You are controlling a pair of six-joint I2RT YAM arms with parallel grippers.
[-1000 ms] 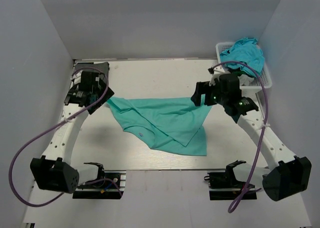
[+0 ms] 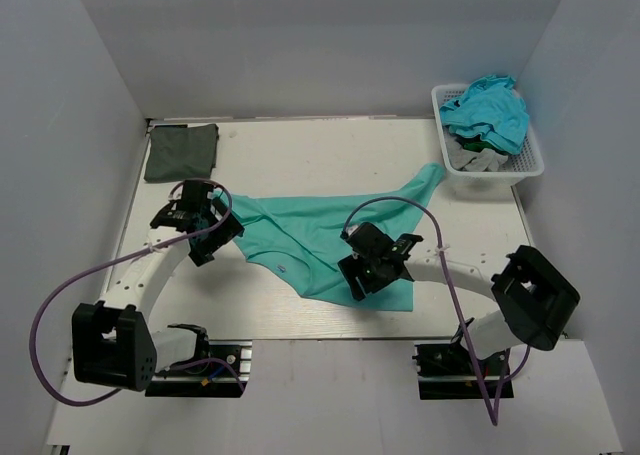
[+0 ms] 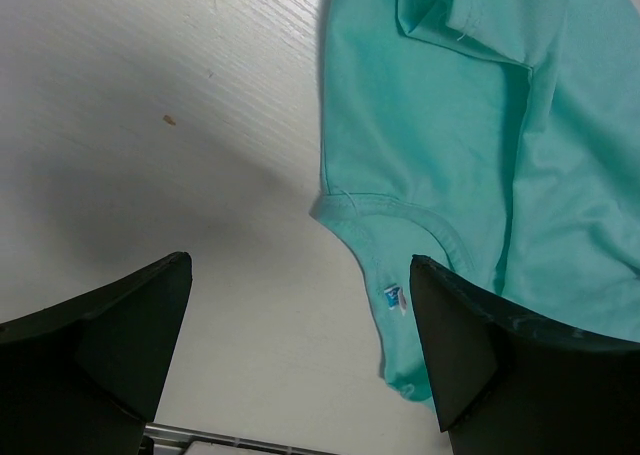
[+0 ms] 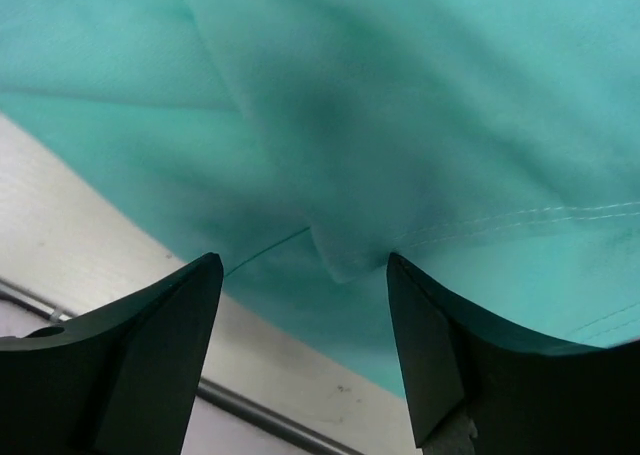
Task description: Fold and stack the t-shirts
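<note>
A teal t-shirt (image 2: pixel 330 225) lies spread on the table with folds across it, one sleeve reaching to the upper right. At its left end hovers my left gripper (image 2: pixel 215 247), open, with bare table and the shirt's edge between its fingers in the left wrist view. Over the front right part of the shirt is my right gripper (image 2: pixel 357 277). In the right wrist view its fingers (image 4: pixel 165 360) stand apart above a stitched hem corner of the cloth (image 4: pixel 345 260), and nothing is gripped. Part of the shirt is hidden under the right arm.
A folded dark grey cloth (image 2: pixel 181 153) lies at the back left. At the back right, a white basket (image 2: pixel 535 160) holds crumpled clothes, a blue one (image 2: pixel 490 112) on top. The back middle of the table is bare.
My right gripper has come from the back right, by the basket, forward and down onto the shirt's front right. The left gripper has moved slightly forward and lower. The shirt looks unmoved.
</note>
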